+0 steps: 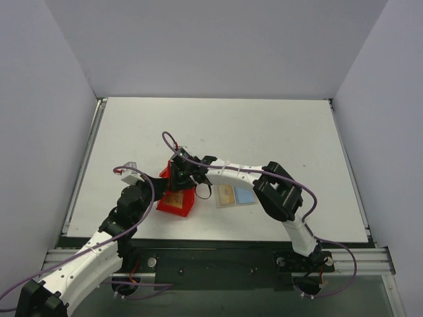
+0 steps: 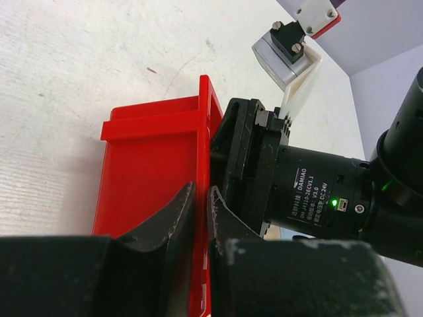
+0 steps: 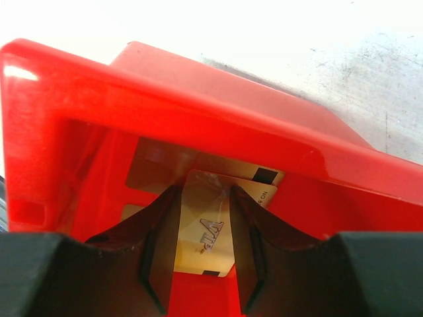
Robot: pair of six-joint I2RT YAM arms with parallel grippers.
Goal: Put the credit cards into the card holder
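The red card holder (image 1: 177,206) sits at the front-middle of the table. My left gripper is shut on its upright red edge, as the left wrist view shows. My right gripper hangs over the holder's interior, its fingertips partly apart in the right wrist view, over a gold VIP card (image 3: 210,241). More gold cards (image 3: 151,162) lie beneath and behind it inside the holder. Whether the right fingertips touch the card is hard to tell.
A gold card (image 1: 225,197) and a light blue card (image 1: 244,197) lie side by side to the right of the holder. The back and right of the white table (image 1: 291,132) are otherwise clear.
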